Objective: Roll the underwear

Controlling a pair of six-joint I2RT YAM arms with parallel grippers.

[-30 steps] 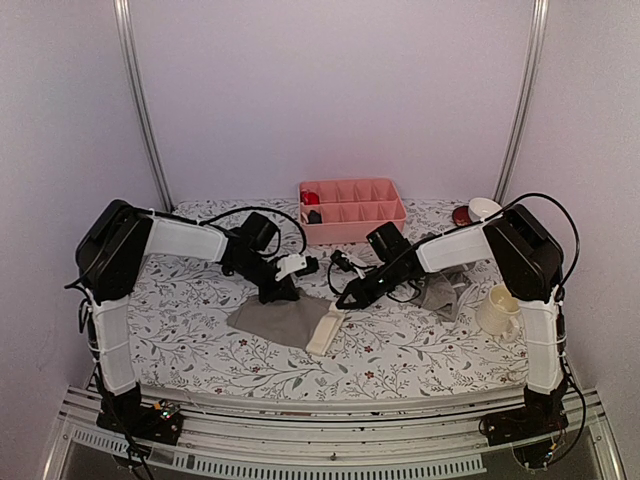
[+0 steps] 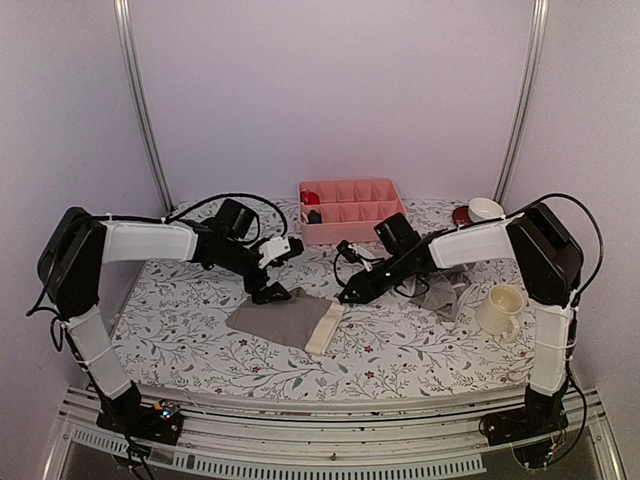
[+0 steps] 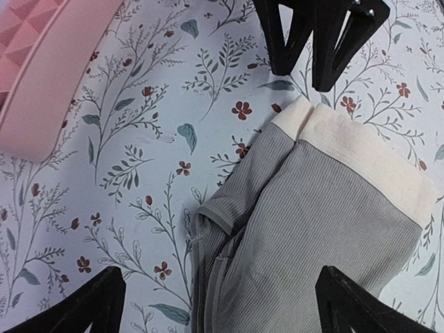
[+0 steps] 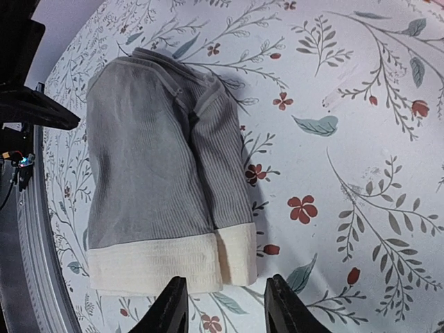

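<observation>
Grey underwear (image 2: pixel 278 317) with a cream waistband lies folded on the flowered table, the band end toward the right. In the left wrist view the underwear (image 3: pixel 312 208) shows a lengthwise fold along its far side. My left gripper (image 2: pixel 268 293) is open just over its far edge, the two fingers (image 3: pixel 343 305) wide apart with no cloth gripped. Beside the waistband's far corner hovers my right gripper (image 2: pixel 350 296). The right wrist view has its fingers (image 4: pixel 170 305) parted, the waistband (image 4: pixel 159 263) lying clear beyond the tips with nothing held.
A pink divided box (image 2: pixel 350 232) stands at the back middle, holding a red and a dark item. Another grey cloth (image 2: pixel 440 292) lies under the right arm, near a cream mug (image 2: pixel 499 312) and a white bowl (image 2: pixel 484 209). The table's front is clear.
The left arm has shifted to the left and its fingers have spread. My right gripper has moved slightly right, off the waistband, and the band now lies flatter.
</observation>
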